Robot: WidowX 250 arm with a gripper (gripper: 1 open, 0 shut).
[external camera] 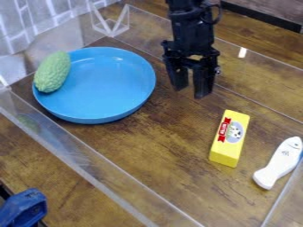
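The dark robot arm (190,35) reaches down from the top centre, its gripper (190,75) low over the bare wooden table, right of the blue plate (97,93). Whether its fingers are open or shut is hard to tell at this size. A green oblong object (52,73) rests on the plate's left side. A yellow box (229,142) with a red and white label lies at the right, and a white elongated object (278,162) lies beside it at the far right.
A dark blue object (21,209) sits in the bottom left corner. Clear or shiny strips run along the left and bottom edges. The middle and bottom centre of the wooden table (154,160) are free.
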